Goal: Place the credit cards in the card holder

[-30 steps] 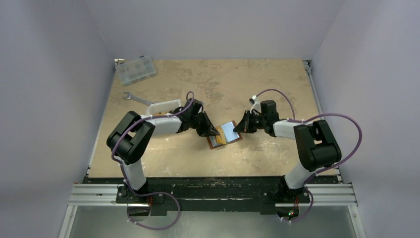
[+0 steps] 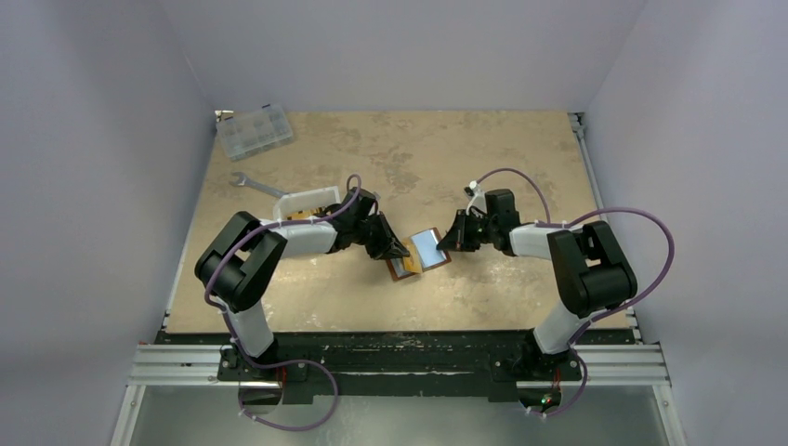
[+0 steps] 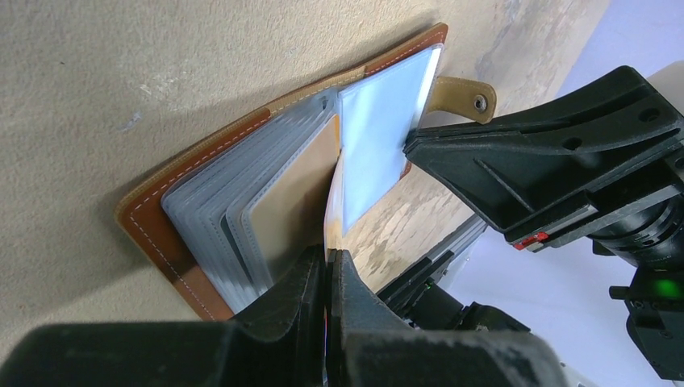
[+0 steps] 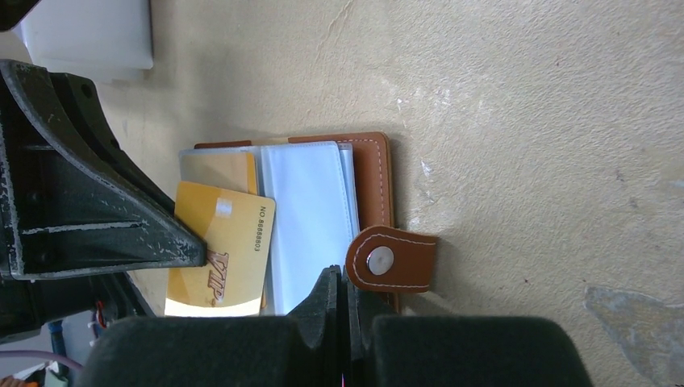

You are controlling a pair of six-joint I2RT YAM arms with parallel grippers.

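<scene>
Spread open on the table is the brown card holder [image 3: 153,197], its clear sleeves [image 3: 202,201] stacked to one side. A gold credit card [image 4: 222,242] is pinched by its edge in my left gripper, tilted above the open sleeves. Another gold card [image 4: 222,171] shows within a sleeve beneath it. My right gripper is shut at the holder's right side, by the white sleeve [image 4: 310,218] and the snap strap [image 4: 395,260]. No card shows between its fingers. Whether the held card's far edge is inside a sleeve, I cannot tell.
A white box [image 2: 307,203] with gold contents stands behind the left arm. A wrench [image 2: 256,184] and a clear plastic case [image 2: 254,131] lie at the back left. The table's back middle and right are bare.
My left gripper has shifted slightly left and the holder with it, by a little. The right gripper has edged slightly left.
</scene>
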